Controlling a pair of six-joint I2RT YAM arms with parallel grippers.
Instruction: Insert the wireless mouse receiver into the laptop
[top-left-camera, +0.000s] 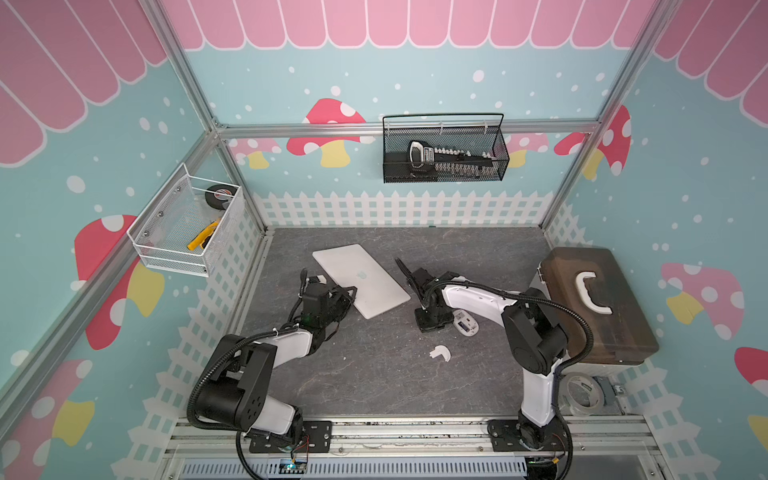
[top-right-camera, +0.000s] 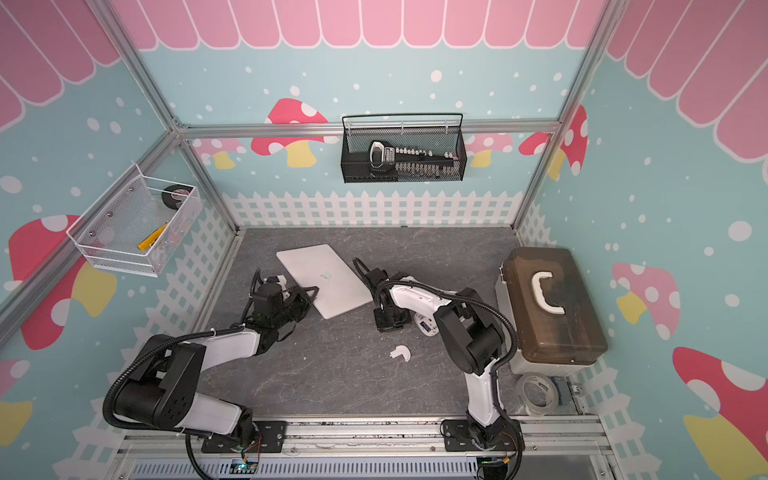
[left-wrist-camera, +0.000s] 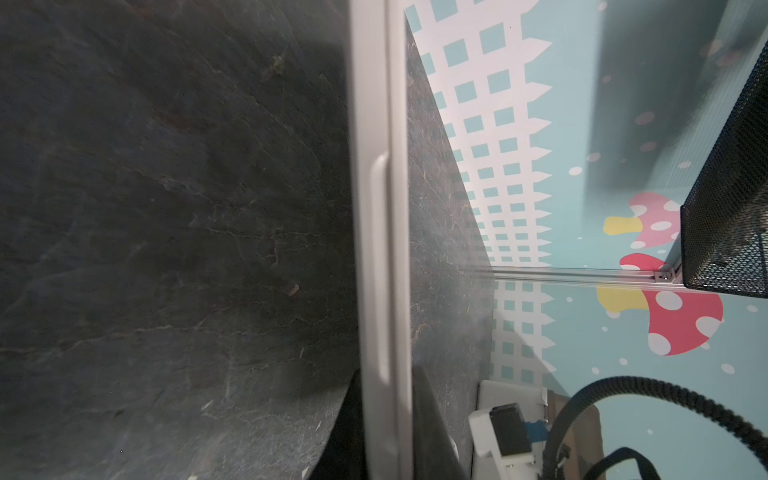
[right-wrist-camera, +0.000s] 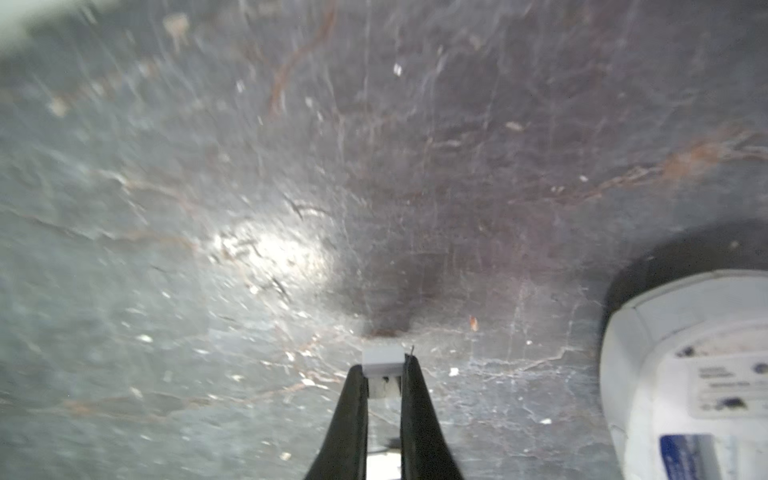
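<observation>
The silver laptop (top-left-camera: 361, 276) is held closed above the grey table, left of centre. Its slim edge (left-wrist-camera: 381, 264) runs upright through the left wrist view, with a finger of my left gripper on either side. That gripper is shut on this edge. The small receiver (right-wrist-camera: 384, 357) is pinched at the tips of my right gripper, its pale end pointing away and a metallic part between the fingers. From above, the right gripper is off the laptop's right side, apart from it. The receiver cannot be made out in the top views.
An upturned mouse (top-left-camera: 465, 322) lies beside the right gripper, its white cover (top-left-camera: 440, 353) nearer the front. A brown-lidded toolbox (top-left-camera: 604, 304) and a tape roll (top-left-camera: 581, 394) stand at the right. The table's front middle is mostly clear.
</observation>
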